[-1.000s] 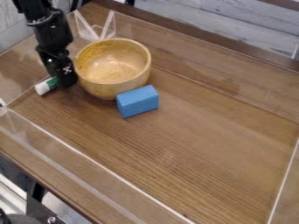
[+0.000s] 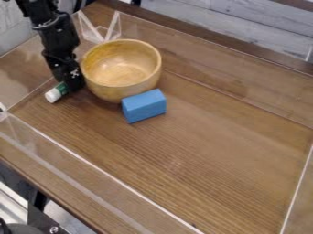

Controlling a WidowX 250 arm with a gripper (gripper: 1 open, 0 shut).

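Observation:
My gripper (image 2: 66, 77) reaches down from the upper left to a small pale green-and-white object (image 2: 57, 91) lying on the wooden surface, just left of a large yellow bowl (image 2: 123, 69). The fingertips are dark and partly over the object's upper end; whether they touch it I cannot tell. The gripper appears open, though the fingers are hard to make out.
A blue block (image 2: 143, 104) sits just below the bowl. White prongs of some object stand behind the bowl at the top. The wooden surface (image 2: 208, 164) is clear to the right and in the foreground.
The gripper has shifted slightly right, still beside the bowl and over the small object, which both appear a little farther right.

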